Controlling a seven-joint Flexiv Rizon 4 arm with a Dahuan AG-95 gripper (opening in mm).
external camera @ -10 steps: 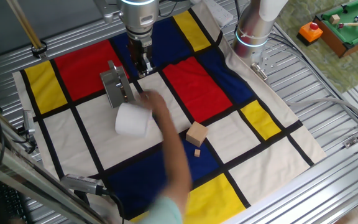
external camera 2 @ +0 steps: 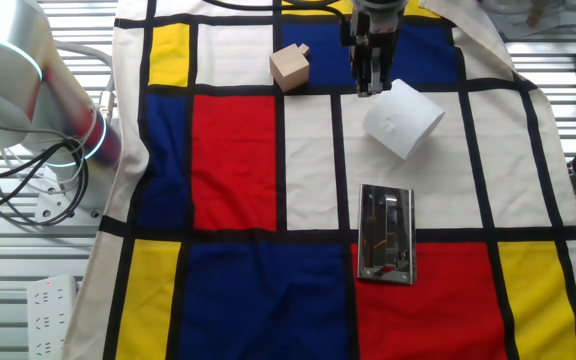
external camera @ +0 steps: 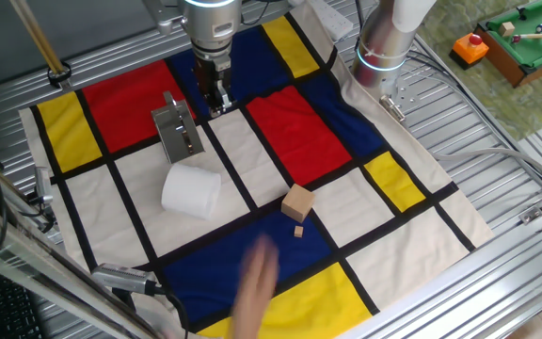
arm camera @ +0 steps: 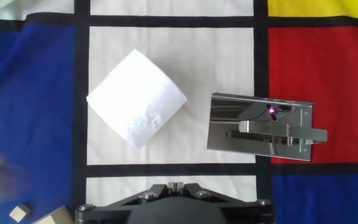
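Observation:
A white paper roll [arm camera: 137,98] lies on its side on a white patch of the cloth, in the middle of the wrist view. Beside it stands a shiny metal holder [arm camera: 260,127] with a narrow arm. My gripper shows at the bottom edge of the wrist view, its fingertips together and nothing visible between them. From exterior view 1, the gripper [external camera: 219,105] hangs above the cloth to the right of the holder [external camera: 177,130], apart from both it and the roll [external camera: 191,191].
A wooden cube [external camera: 297,201] and a tiny wooden block [external camera: 298,231] sit near the blue patch. A person's blurred hand [external camera: 257,278] is over the front of the cloth [external camera: 398,254]. Red and white patches to the right are clear.
The person's hand has let go of the paper roll and drawn back toward the front. The roll has shifted slightly left and turned. My arm has not visibly moved.

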